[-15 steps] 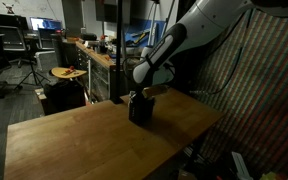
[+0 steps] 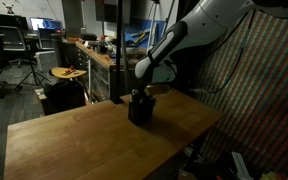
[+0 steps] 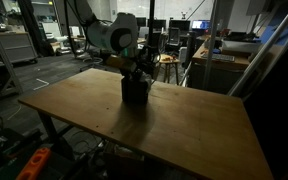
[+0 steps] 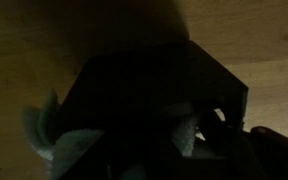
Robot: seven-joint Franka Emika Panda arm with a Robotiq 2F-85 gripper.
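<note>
A black box (image 2: 141,109) stands upright on the wooden table, towards its back right in exterior view 1. Directly over its top is my gripper (image 3: 138,74), pointing down, its fingertips lost against the dark box. In the wrist view the box (image 4: 149,78) fills the middle as a dark shape. Something grey and fuzzy (image 4: 72,150) shows at its lower left; what it is cannot be made out. Darkness hides the fingers there, so neither how far they stand apart nor anything held between them can be read.
Most of the wooden table (image 2: 69,143) is bare, with wide free room beside the box. Behind it stand a drawer cabinet (image 2: 100,75) and a round stool (image 2: 68,73). A dark ribbed curtain (image 2: 264,75) hangs to the right.
The arm hangs over the box in nearly the same place, with only a slight shift around the gripper. The box has not visibly moved.
</note>
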